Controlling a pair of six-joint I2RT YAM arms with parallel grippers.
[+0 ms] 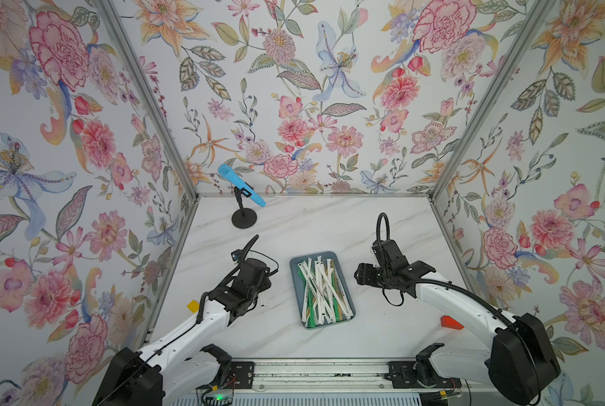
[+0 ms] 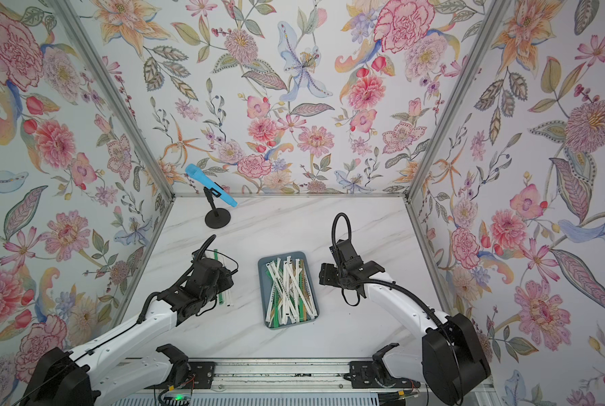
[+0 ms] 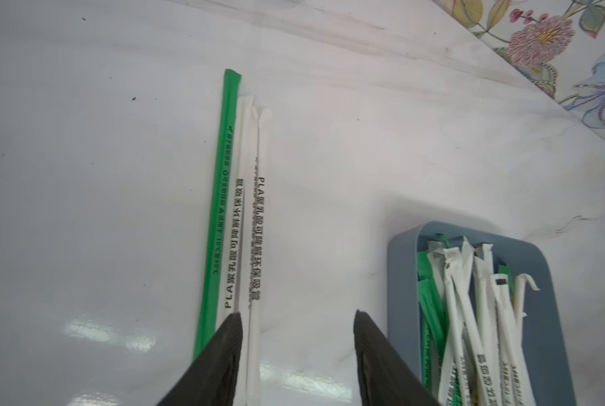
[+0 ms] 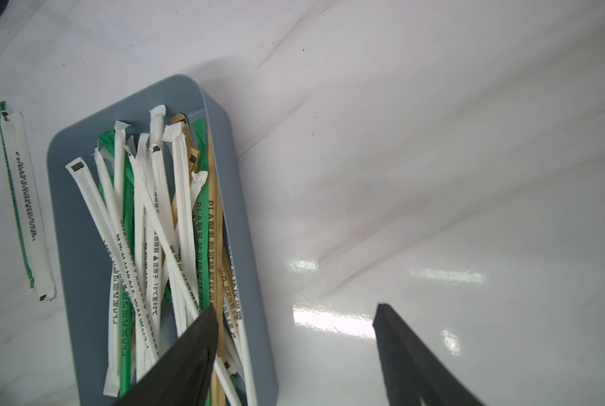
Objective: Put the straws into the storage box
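The grey-blue storage box [image 1: 349,291] holds several white, green and brown wrapped straws [image 2: 289,284]. Left of it on the table lie a green straw [image 3: 214,223] and white straws [image 3: 255,237] side by side, mostly hidden under my left arm in the top views. My left gripper hangs open over these straws, its fingers empty. My right gripper is just right of the box, fingers apart with nothing between them, the left finger overlapping the box's edge in the wrist view.
A blue microphone [image 1: 241,184] on a black stand [image 1: 244,220] stands at the back left. The table's back and right [image 1: 404,216] are largely clear. A red shape [image 1: 451,322] and a yellow one [image 1: 194,305] show at the sides.
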